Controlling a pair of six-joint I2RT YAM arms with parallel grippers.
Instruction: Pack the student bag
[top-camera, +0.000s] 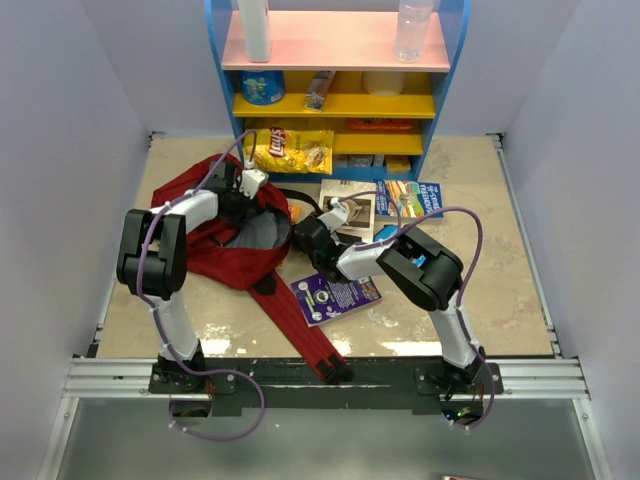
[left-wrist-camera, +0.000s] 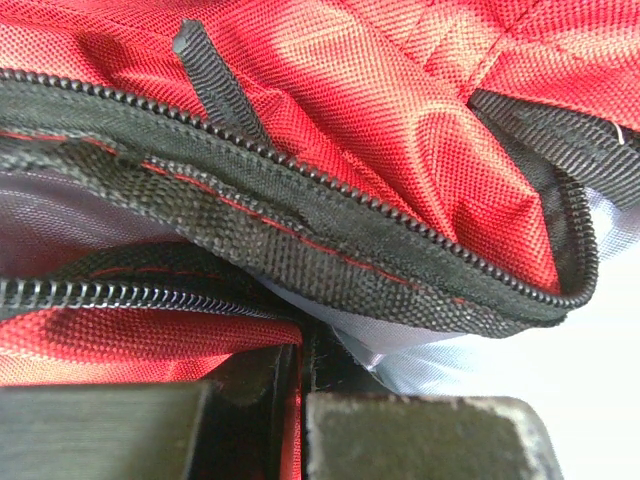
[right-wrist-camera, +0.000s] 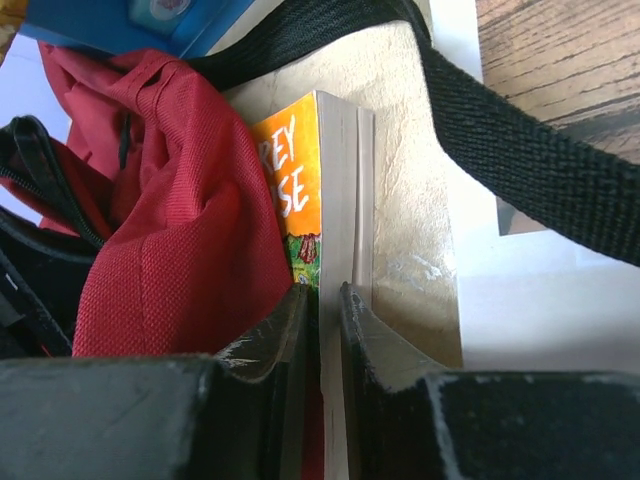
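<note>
The red bag lies at the left with its mouth gaping and the grey lining showing. My left gripper is shut on its edge, and in the left wrist view the black trim runs between the fingers. Against the bag's right side an orange book stands on edge, pale spine upward. My right gripper is partly open, fingertips on either side of that spine; whether they press on it cannot be told. A purple book lies flat below the right gripper.
More books lie flat behind the right arm: a black-and-white one and a blue one. A shelf with a yellow chips bag stands at the back. One red strap trails forward. The right side is clear.
</note>
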